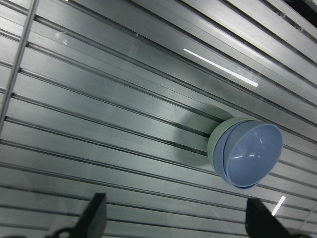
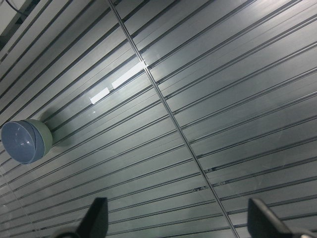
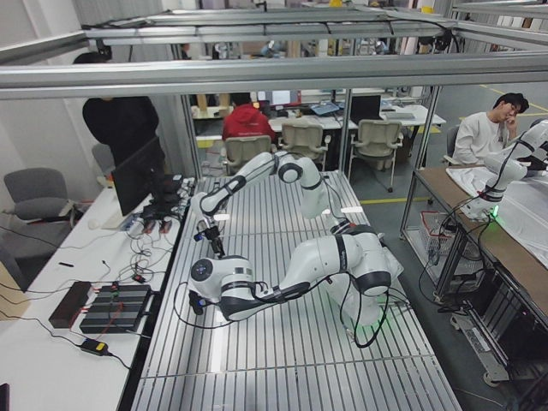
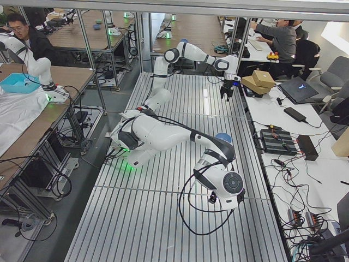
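Note:
Stacked bowls, two blue ones (image 1: 252,156) inside a pale green one (image 1: 215,136), lean together on the slatted metal table (image 1: 99,84), right of centre in the left wrist view and at the left edge in the right wrist view (image 2: 19,141). My left gripper is above the table, its dark fingers apart at the bottom edge, nothing between them, the bowls ahead and to its right. My right gripper is also open and empty over bare table, the bowls off to its left.
The white desk (image 3: 51,360) with cables and power units runs along one long side. A neighbouring table (image 3: 522,265) with another arm stands on the other side, past a gap. Aluminium frame bars span overhead. Much of the table is bare.

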